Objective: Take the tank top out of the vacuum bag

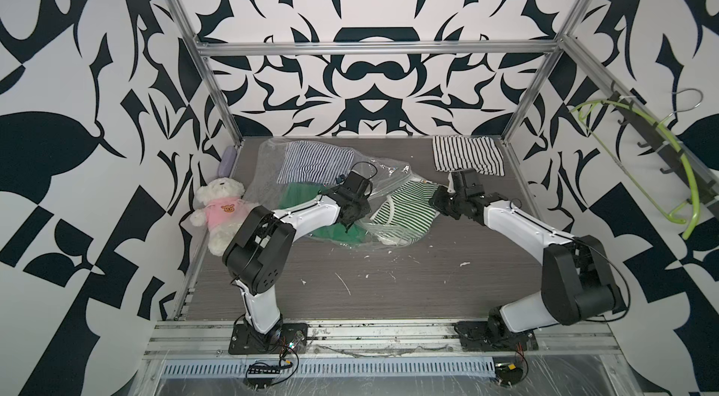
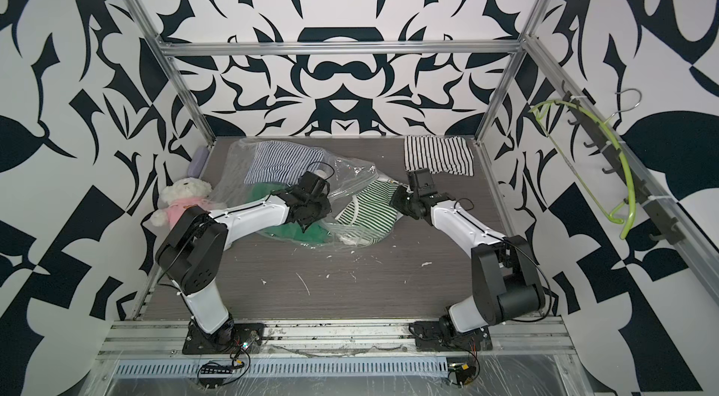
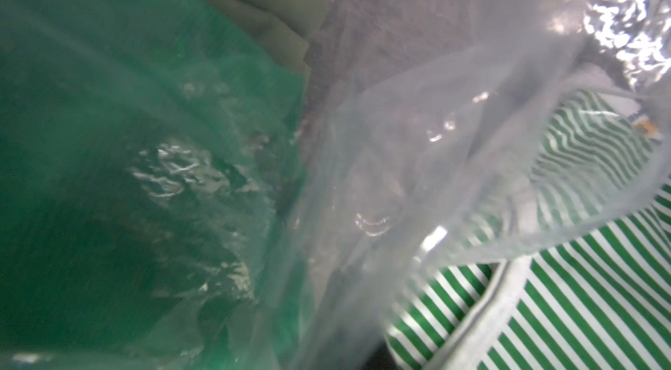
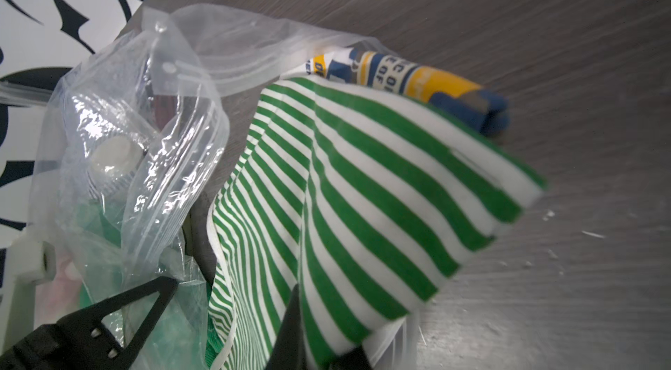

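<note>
The green-and-white striped tank top [image 1: 409, 209] lies partly out of the clear vacuum bag [image 1: 262, 164], through the bag's right-hand mouth. My right gripper [image 1: 438, 205] is shut on the tank top's right edge; a fold of it stands up over the fingers [image 4: 290, 335] in the right wrist view. Its left part still has clear film over it in the left wrist view. At the bag near the tank top's left side, my left gripper [image 1: 358, 220] is shut. Film crowds its wrist view and hides the fingertips, so a pinch on the film cannot be confirmed.
Inside the bag are a green garment [image 1: 303, 197] and a blue-striped garment [image 1: 311, 162]. A black-and-white striped cloth [image 1: 470, 155] lies at the back right, a teddy bear [image 1: 224, 209] at the left. The front of the table is clear apart from small scraps.
</note>
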